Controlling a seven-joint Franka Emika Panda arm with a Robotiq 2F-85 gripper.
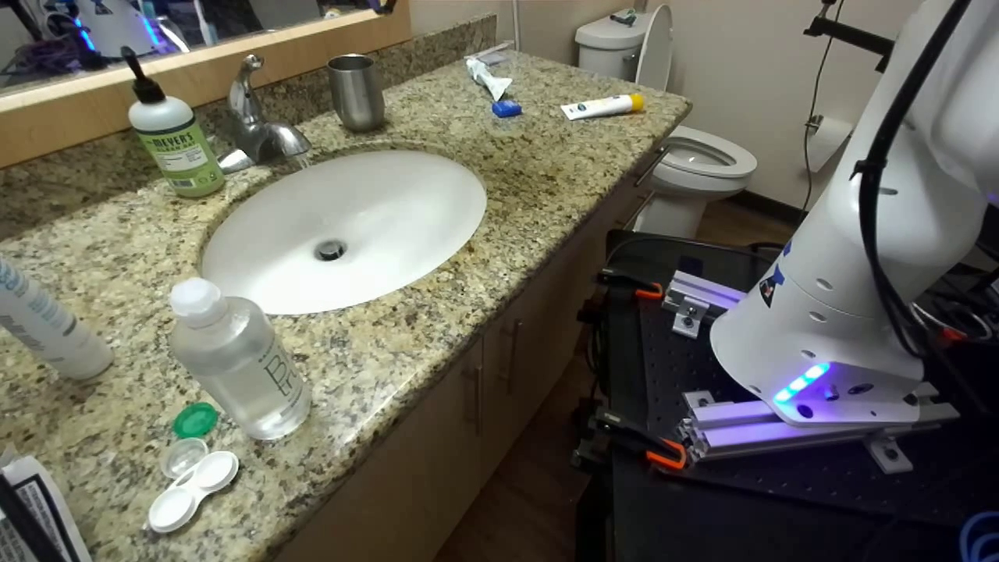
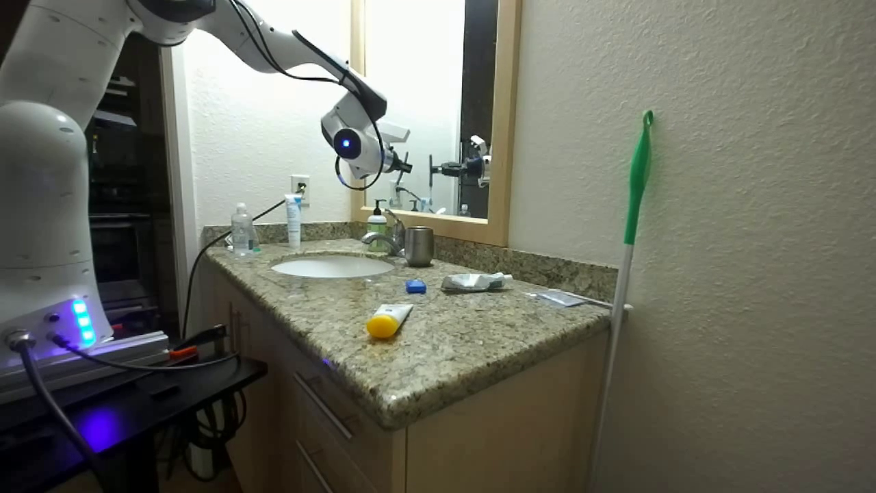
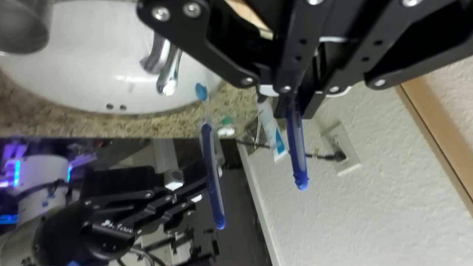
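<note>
My gripper is shut on a slim blue toothbrush (image 3: 297, 144), which sticks out past the black fingers in the wrist view. Exterior view 2 has the gripper (image 2: 404, 166) raised above the counter beside the mirror. A steel cup (image 1: 356, 94) stands upright by the sink (image 1: 403, 229), below the gripper's height. A second blue stick shape (image 3: 213, 177) in the wrist view looks like a mirror reflection.
Around the sink stand a faucet (image 1: 267, 136), a green soap bottle (image 1: 178, 140) and a clear bottle (image 1: 248, 365). A yellow-capped tube (image 1: 604, 107) and a blue item (image 1: 506, 109) lie right of it. The mirror (image 2: 417, 90) is close to the gripper.
</note>
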